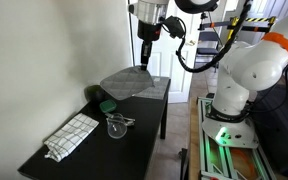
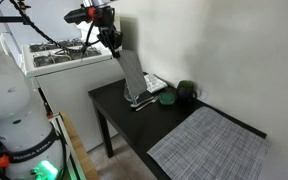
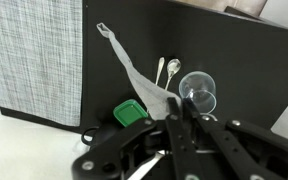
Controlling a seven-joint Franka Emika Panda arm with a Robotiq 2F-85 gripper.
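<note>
My gripper [image 1: 144,66] is high above the black table, shut on a grey cloth [image 1: 134,84] that hangs from its fingertips, spread out in exterior view 1. In exterior view 2 the cloth [image 2: 132,72] droops as a narrow strip toward the tabletop. From the wrist, the cloth [image 3: 136,72] runs from between the fingers to a pale corner at the upper left. Whether its lower edge touches anything, I cannot tell.
On the black table [image 1: 99,160] lie a light checked mat [image 1: 71,136], a clear glass [image 3: 198,90], two spoons [image 3: 173,68] and a green container [image 3: 130,112]. A dark pot [image 2: 187,90] stands near the wall. Bare tabletop lies beside the mat, which reaches the table's edge.
</note>
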